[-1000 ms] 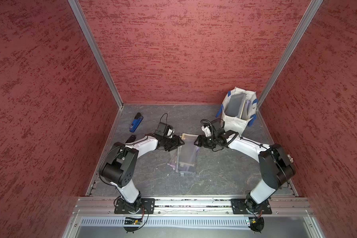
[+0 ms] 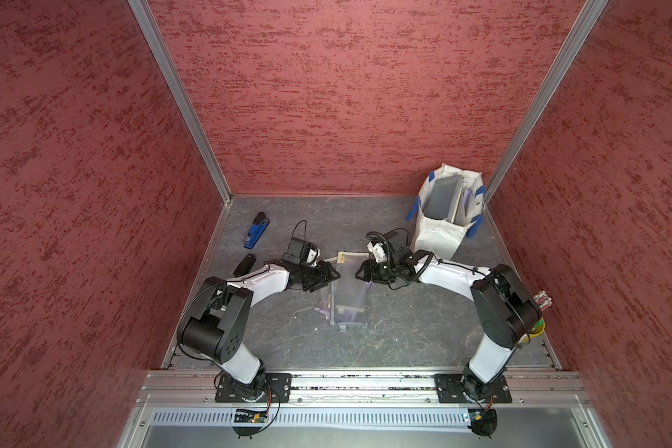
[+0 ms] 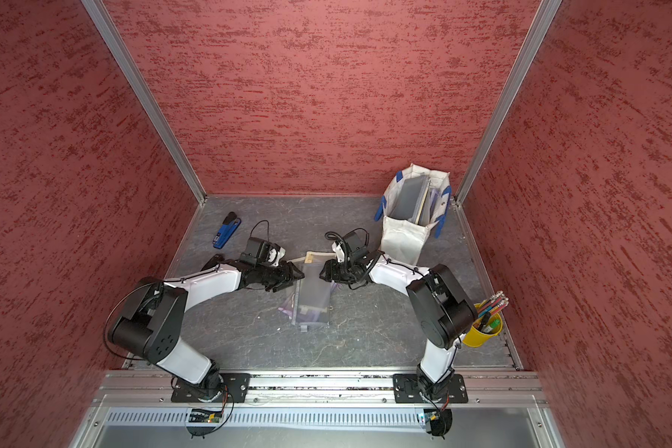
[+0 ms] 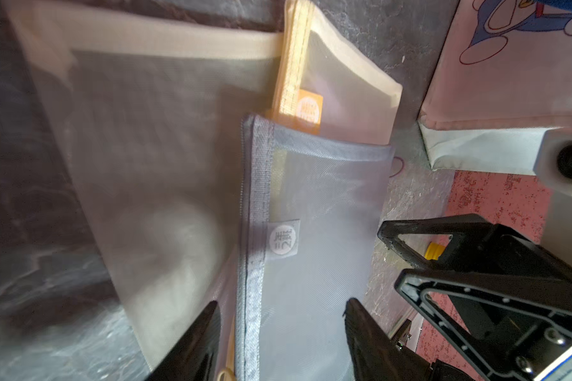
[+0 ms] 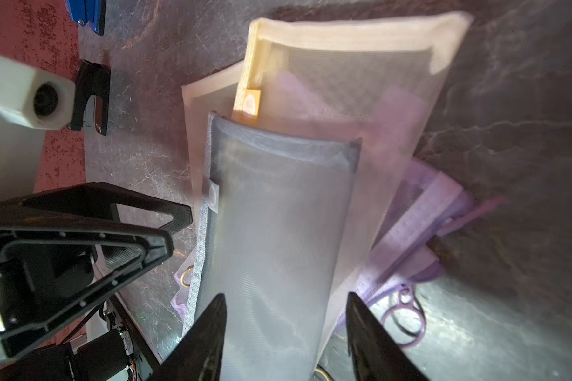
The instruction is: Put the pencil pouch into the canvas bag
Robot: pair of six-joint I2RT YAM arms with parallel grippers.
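Observation:
A stack of mesh zip pouches (image 2: 348, 291), grey on top with cream and purple beneath, lies flat mid-table. My left gripper (image 2: 328, 274) and right gripper (image 2: 366, 272) hang over its two sides near the upper part. In both wrist views the fingers stand apart, with no clear grasp on the grey pouch (image 5: 273, 241). The white canvas bag (image 2: 440, 235) with blue handles stands at the back right, holding grey and light flat items.
A blue stapler (image 2: 255, 231) and a black one (image 2: 245, 264) lie at the left. A yellow pencil cup (image 3: 481, 336) is at the front right. The back middle and front table are otherwise clear.
Earlier, my right gripper moved left and slightly down from its place a second ago.

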